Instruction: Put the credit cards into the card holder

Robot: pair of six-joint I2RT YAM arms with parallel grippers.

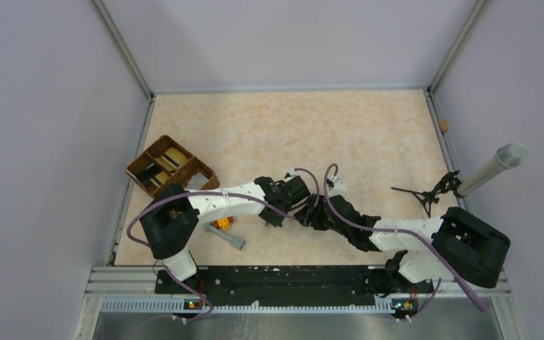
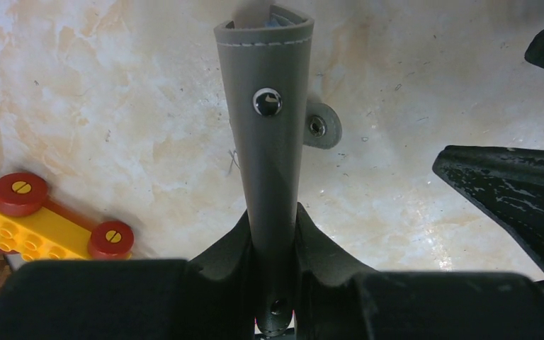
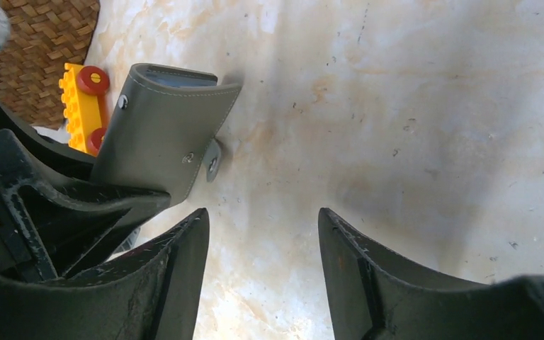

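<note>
A grey card holder (image 2: 268, 163) with snaps and a stitched edge is clamped in my left gripper, held over the table. Its open end shows something bluish inside; in the right wrist view the holder (image 3: 156, 127) stands at the left, its top slot facing up. My right gripper is part open beside it, with nothing between its fingertips. In the top view both grippers meet near the centre, partly hiding the holder. I cannot tell whether any loose card is in view.
A wicker compartment box (image 1: 171, 164) is at the left. A yellow-and-red toy brick (image 1: 222, 223) and a grey tool (image 1: 230, 238) lie at the front left. A black stand (image 1: 425, 197) is at the right. The back of the table is clear.
</note>
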